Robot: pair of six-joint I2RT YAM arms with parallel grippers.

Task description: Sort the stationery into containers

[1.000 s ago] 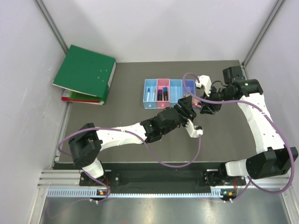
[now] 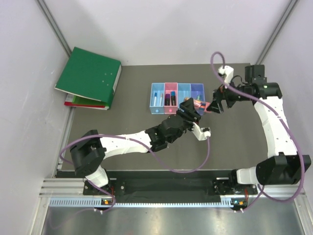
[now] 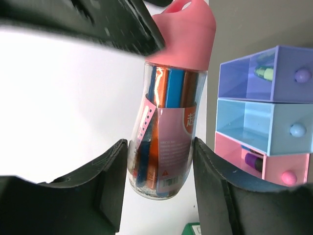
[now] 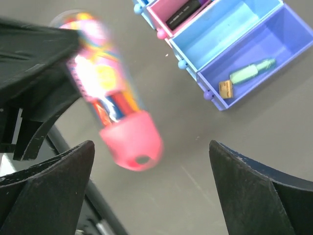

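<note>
A clear bottle-shaped case with a pink cap holds blue, orange and brown sticks. My left gripper has its fingers pressed to both sides of the case's lower end. In the right wrist view the same case is blurred, its cap pointing toward my right gripper, which stands wide open. A dark finger of the right gripper is still close beside the cap. From above, the case hangs between the two grippers, over the front of the joined boxes.
The purple box contains a green tube and a small brown block. Its light blue neighbour looks empty; dark markers lie in the pink box. Green binders occupy the back left. Bare table surrounds the boxes.
The right gripper has opened and drawn away to the right, uncovering the pink cap. My left gripper has shifted only slightly, with the case still at its fingers.
</note>
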